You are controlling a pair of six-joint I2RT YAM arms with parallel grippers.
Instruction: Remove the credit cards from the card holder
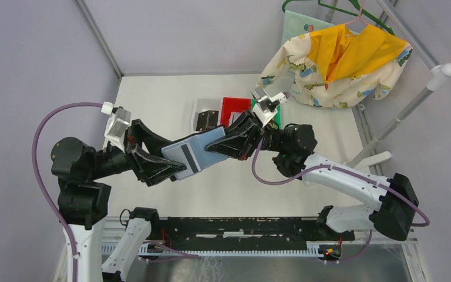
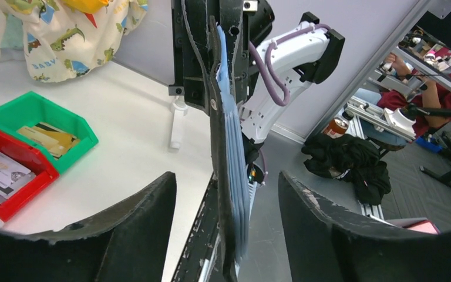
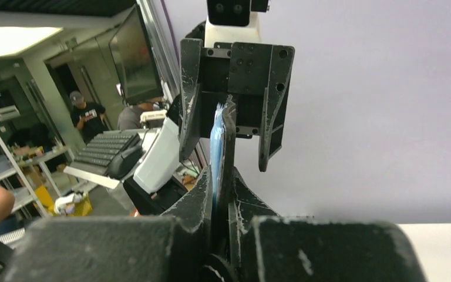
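Observation:
The card holder [image 1: 191, 153], light blue with a black edge, hangs in the air between my two arms. At its right end my right gripper [image 1: 216, 145] is shut on it, as the right wrist view also shows the holder [image 3: 216, 147] pinched between the fingers. My left gripper is open, one finger on each side of the holder [image 2: 234, 158] with gaps on both sides. Seen edge-on there, the holder shows several thin blue layers beside a black cover. Any cards inside cannot be made out.
On the table behind are a clear tray holding a black item [image 1: 207, 120], a red tray [image 2: 41, 176] with cards in it, and a green tray [image 2: 85, 132] with cards. Clothes [image 1: 335, 64] hang at the back right. The front table is clear.

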